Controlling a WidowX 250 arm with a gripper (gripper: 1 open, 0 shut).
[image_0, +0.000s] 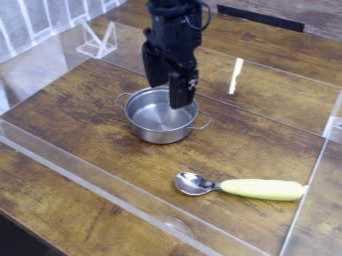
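My gripper (171, 80), black, hangs over the back part of a steel pot (160, 123) with two wire handles, its fingers open; nothing shows held. The pot sits near the middle of the wooden table. A metal spoon (193, 183) with a thick pale yellow-green handle lies in the front right area.
Clear low walls enclose the wooden surface (80, 160). A small clear corner piece stands at the back left, and a black strip shows at the back right. The left and front left areas are clear.
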